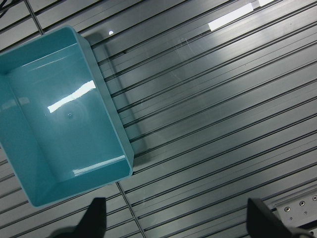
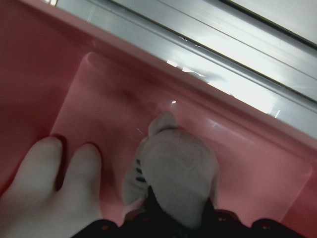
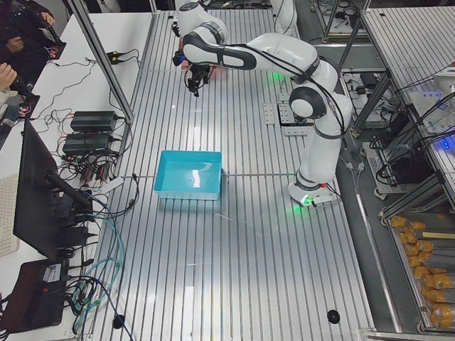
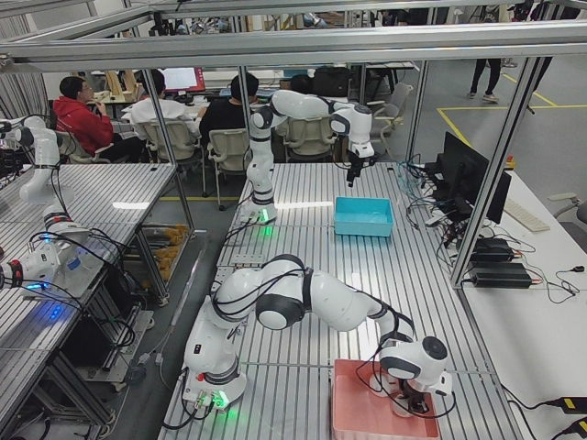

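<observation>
A pink bin (image 4: 348, 412) stands at the near end of the slatted table; inside it, in the right wrist view, are a pale plush toy (image 2: 176, 168) and another soft white toy (image 2: 34, 198) at the lower left. My right gripper is down in the bin with its fingers around the toy; whether they grip it is unclear. My left gripper (image 4: 353, 174) hangs above the table near the empty teal bin (image 3: 188, 192); its finger tips show at the bottom of the left wrist view, apart with nothing between them.
A monitor (image 3: 39, 192), cables and black power boxes (image 3: 89, 142) line the side desk. An aluminium post (image 4: 486, 211) rises at the table's edge. The table around the teal bin is clear.
</observation>
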